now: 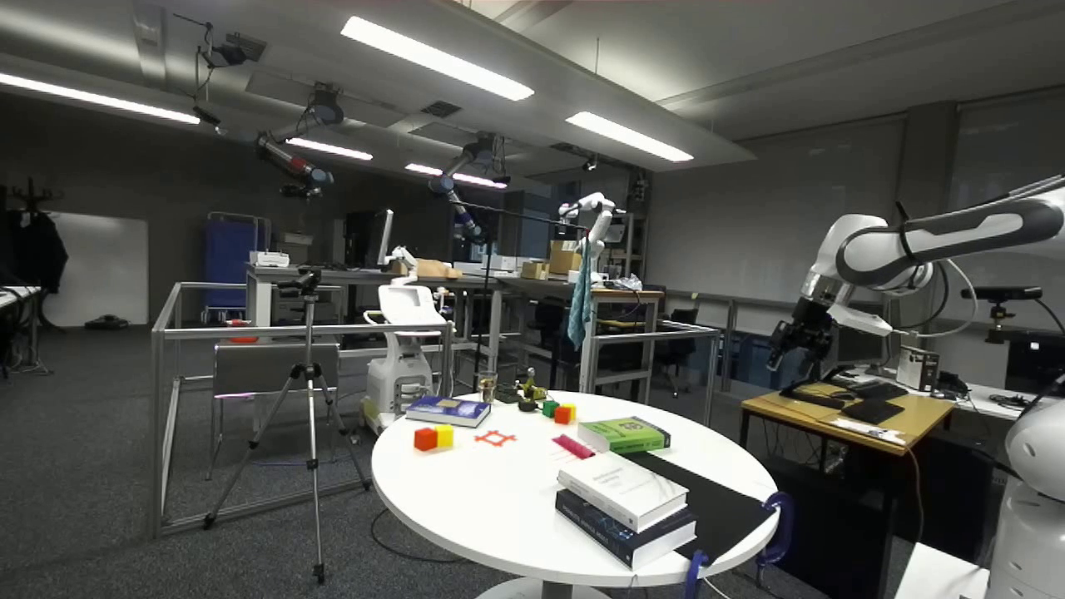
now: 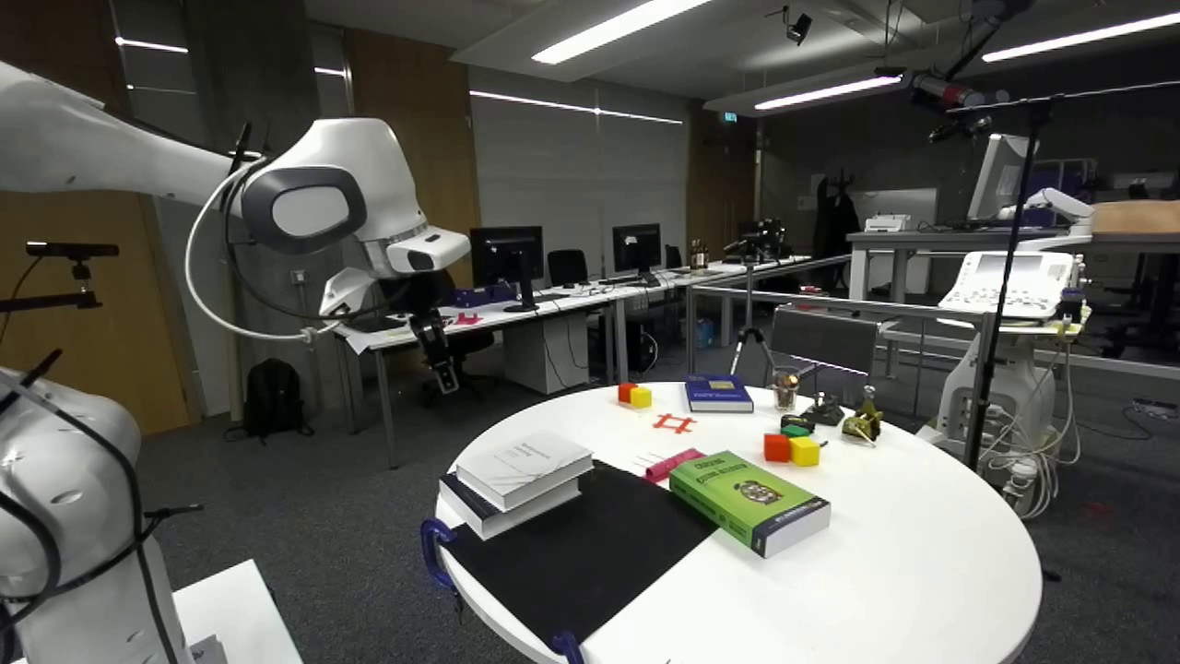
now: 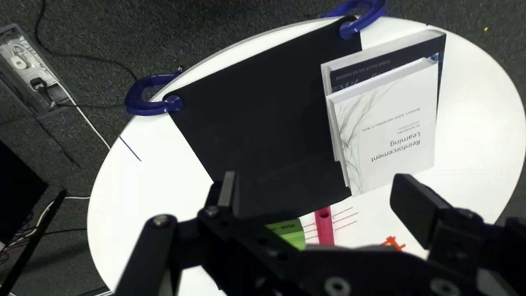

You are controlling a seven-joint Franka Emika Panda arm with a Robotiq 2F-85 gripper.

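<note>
My gripper hangs high above the round white table, its two fingers wide apart with only air between them. Below it in the wrist view, a white book [image 3: 389,133] titled Reinforcement Learning lies on a dark book [image 3: 365,74], both partly over a black mat [image 3: 266,128]. A green book [image 2: 747,492] rests flat past the mat's edge, beside a pink holder [image 2: 671,464]. On the far side are a blue book [image 1: 448,411], an orange frame [image 1: 495,438] and red [image 1: 425,439] and yellow [image 1: 444,436] blocks.
Blue clamps [image 3: 148,101] grip the mat at the table's edge. Another red block [image 2: 776,447] and yellow block [image 2: 805,452] sit beyond the green book, near small dark and gold objects and a glass [image 2: 785,387]. Bare white tabletop [image 2: 885,564] lies free beside the green book.
</note>
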